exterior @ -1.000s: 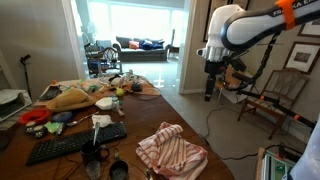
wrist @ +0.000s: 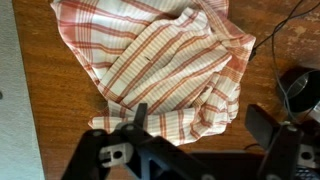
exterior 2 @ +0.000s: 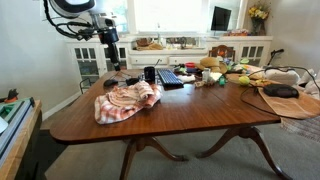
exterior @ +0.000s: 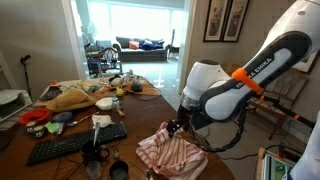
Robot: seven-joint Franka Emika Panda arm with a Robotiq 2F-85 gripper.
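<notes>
A crumpled plaid cloth, pale with red stripes, lies on the wooden table. It fills much of the wrist view, and in exterior view 1 the cloth is partly covered by the arm. My gripper is open above the cloth's lower edge, its two fingers wide apart with nothing between them. In exterior view 1 the gripper points down over the cloth. From the other side, the gripper shows above and behind the cloth.
Dark mugs and a black keyboard stand left of the cloth. A dark cup and a cable lie at the right in the wrist view. Dishes and a plush toy crowd the table's far side.
The arm has come down and to the left, from high on the right to above the cloth. The cloth looks unmoved.
</notes>
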